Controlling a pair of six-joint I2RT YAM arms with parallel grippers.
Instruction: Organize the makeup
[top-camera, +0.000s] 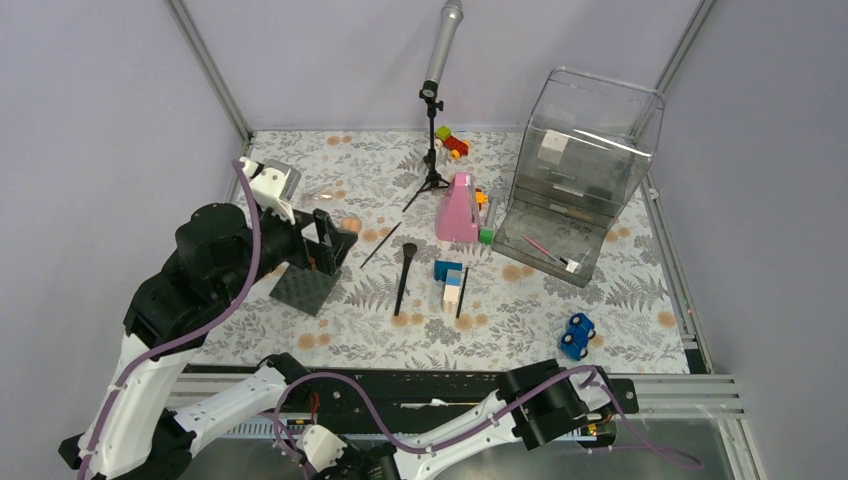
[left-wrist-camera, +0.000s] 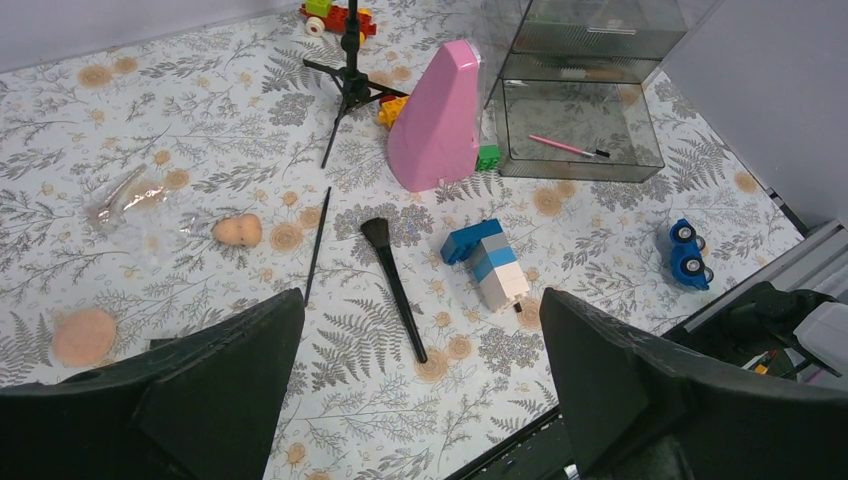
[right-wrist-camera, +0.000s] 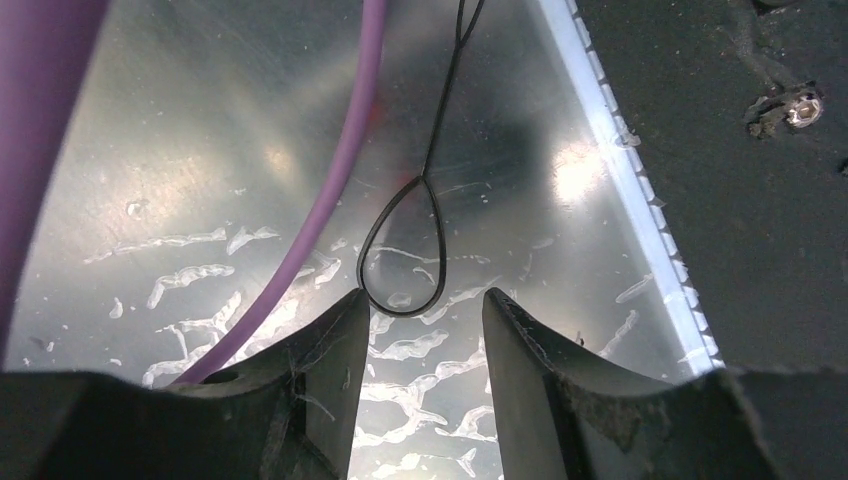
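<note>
My left gripper (top-camera: 325, 245) hangs open over the table's left, nothing between its fingers. Below it lie a black makeup brush (left-wrist-camera: 395, 285), a thin dark stick (left-wrist-camera: 318, 240), a round sponge (left-wrist-camera: 84, 337), a small tan puff (left-wrist-camera: 237, 229) and a clear bag (left-wrist-camera: 135, 210). A clear organizer (top-camera: 545, 260) at right holds a thin pink brush (left-wrist-camera: 563, 145) in its bottom tray. My right gripper is open below the table's front, over metal with a black wire loop.
A pink object (left-wrist-camera: 430, 130), blue-and-white blocks (left-wrist-camera: 500, 275), a black tripod (top-camera: 432, 165), toy bricks (top-camera: 455, 145) and a blue toy car (top-camera: 577, 336) stand around. The front right of the table has free room.
</note>
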